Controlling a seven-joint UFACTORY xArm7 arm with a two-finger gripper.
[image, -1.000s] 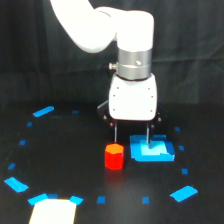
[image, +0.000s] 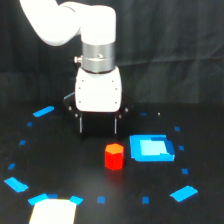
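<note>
A red block (image: 114, 157) sits on the dark surface near the middle of the view. To its right lies a blue square (image: 142, 139) with a pale, near-white patch (image: 153, 148) inside it; whether this is a shallow tray or a flat mat I cannot tell. My gripper (image: 98, 124) points downward above and behind the red block, a little to its left. Its thin dark fingers stand well apart, and nothing shows between them. The fingertips are faint against the dark background.
A pale block (image: 52, 212) with blue edges is cut off by the bottom left of the frame. Blue strips lie at the far left (image: 43, 111), near left (image: 15, 184) and right (image: 184, 193). Small blue marks dot the otherwise clear dark surface.
My gripper has moved left, away from above the blue square, which is now less covered. The red block and the blue square stay in place.
</note>
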